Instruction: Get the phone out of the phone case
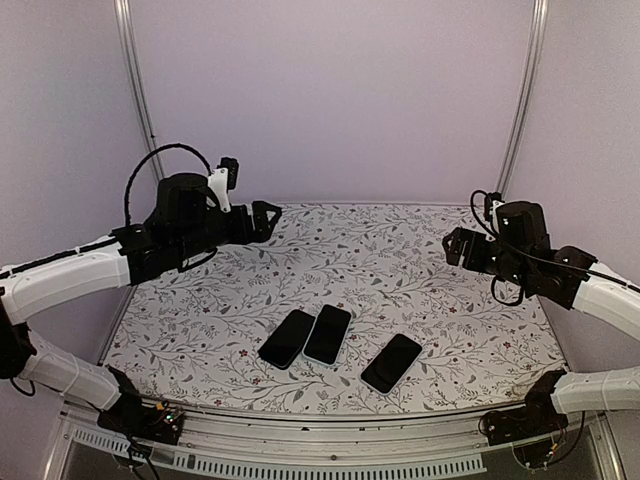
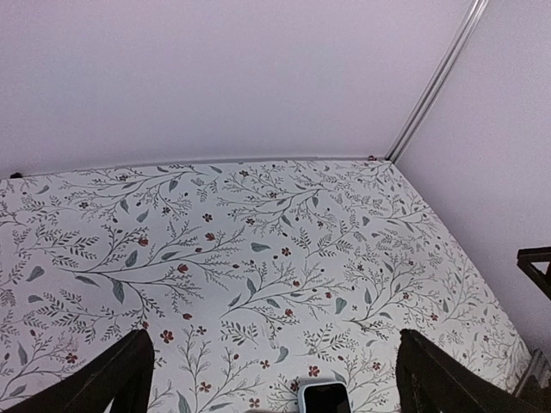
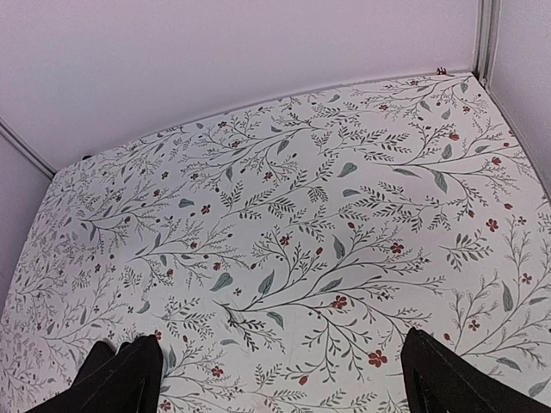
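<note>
Three dark phone-shaped slabs lie flat near the front of the table. The left slab (image 1: 287,338) looks black all over, and it lies close beside the middle slab (image 1: 328,334), which has a pale rim. Apart from them, to the right, is another pale-rimmed slab (image 1: 391,362). Which are phones and which is a case, I cannot tell. My left gripper (image 1: 264,222) hangs open above and behind the pair, empty between its wide-set fingers (image 2: 112,379). Off to the right my right gripper (image 1: 461,247) is open too, with nothing between its fingers.
A white tabletop (image 1: 340,250) with a floral print is bare across the middle and back. Pale walls (image 1: 330,100) enclose the back and sides. A metal rail (image 1: 330,465) runs along the front, with another arm's dark end (image 1: 130,415) at its left.
</note>
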